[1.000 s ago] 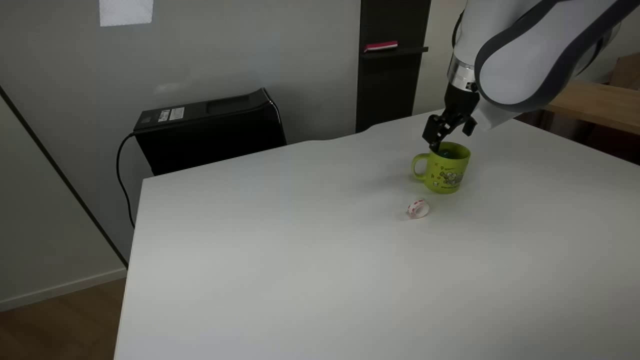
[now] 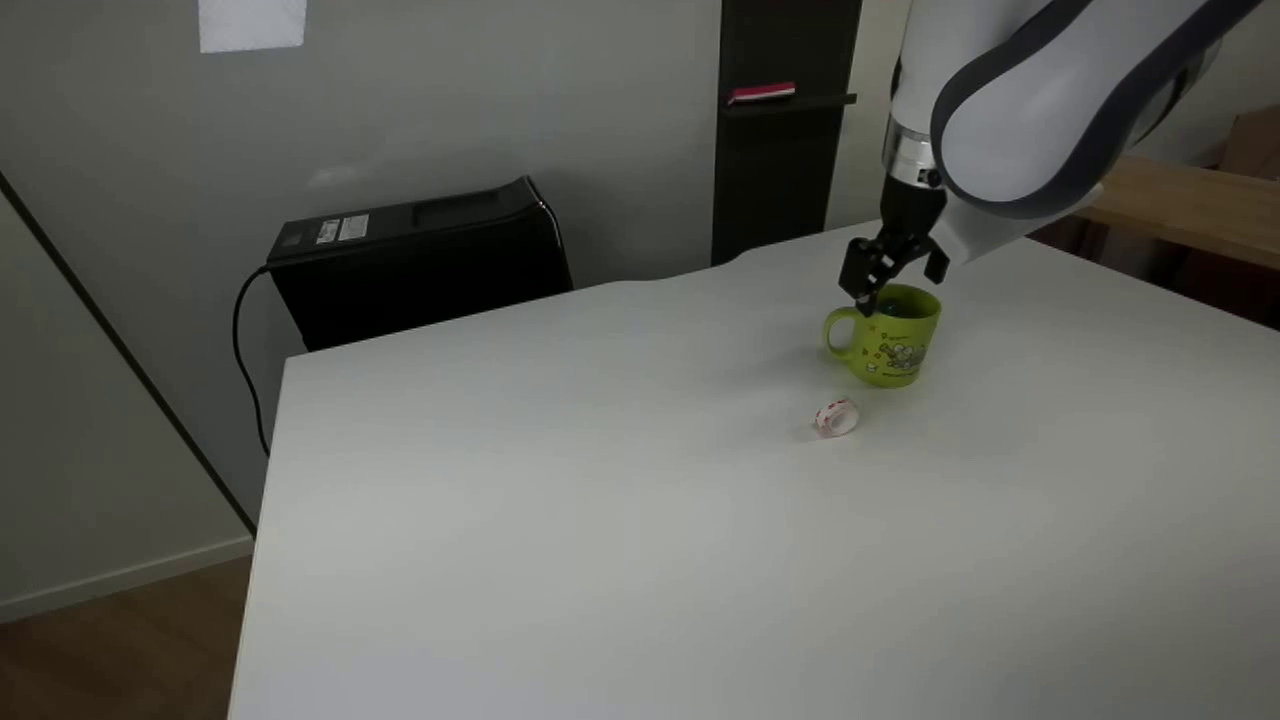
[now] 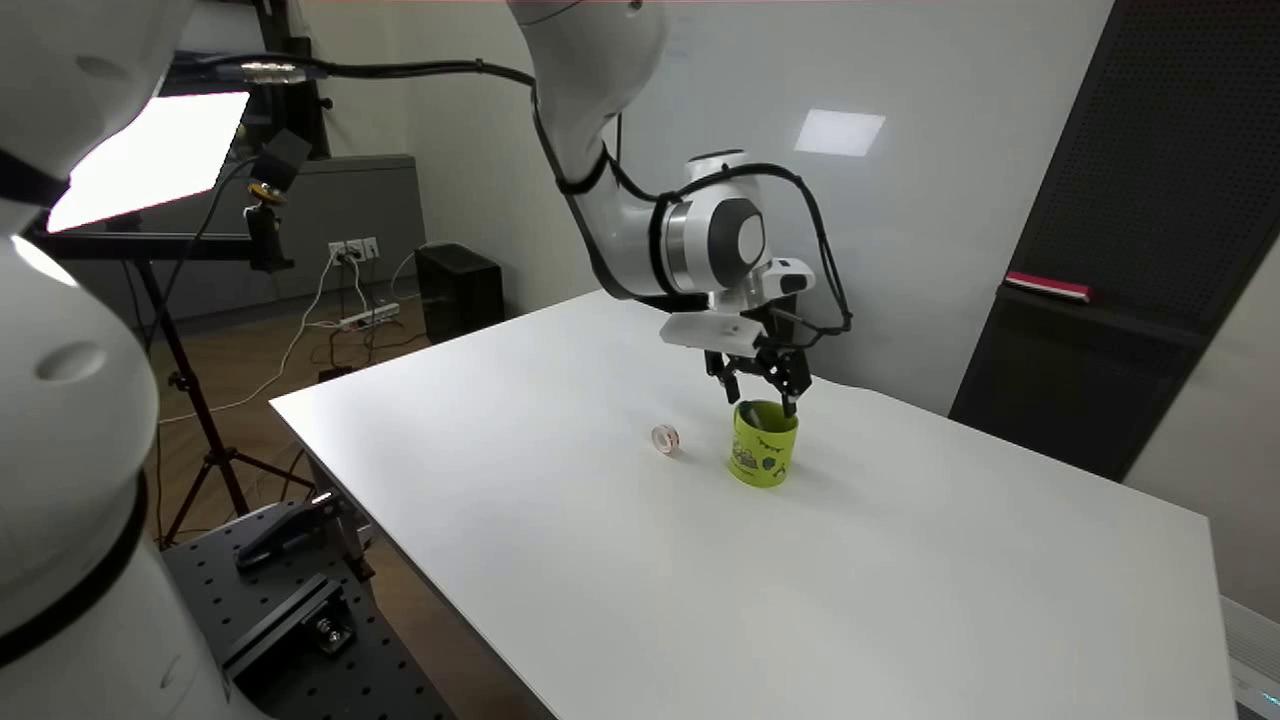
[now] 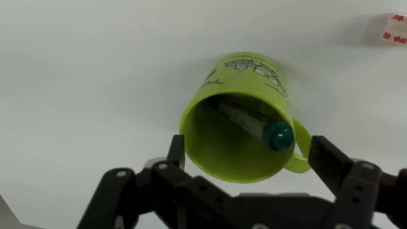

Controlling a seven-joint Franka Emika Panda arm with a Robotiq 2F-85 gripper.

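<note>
A lime-green mug (image 2: 894, 342) with printed cartoons stands upright on the white table, its handle (image 4: 302, 139) on the left in exterior view 1. Inside it leans a marker (image 4: 248, 124) with a teal cap, the capped end against the wall by the handle. Just above the mug's mouth is my gripper, open, its fingers wide apart. One finger (image 4: 176, 150) shows beside the rim and the other (image 4: 328, 160) near the handle in the wrist view. Nothing is held between them. Exterior view 2 also shows the gripper (image 3: 758, 390) over the mug (image 3: 763, 446).
A small roll of white tape with red print (image 2: 836, 418) lies on the table near the mug. Wide areas of the white table (image 2: 540, 516) are bare. A black box-shaped appliance (image 2: 420, 258) stands beyond the table's far edge.
In exterior view 1 my gripper and arm have shifted slightly left. The mug and the tape roll have stayed where they were.
</note>
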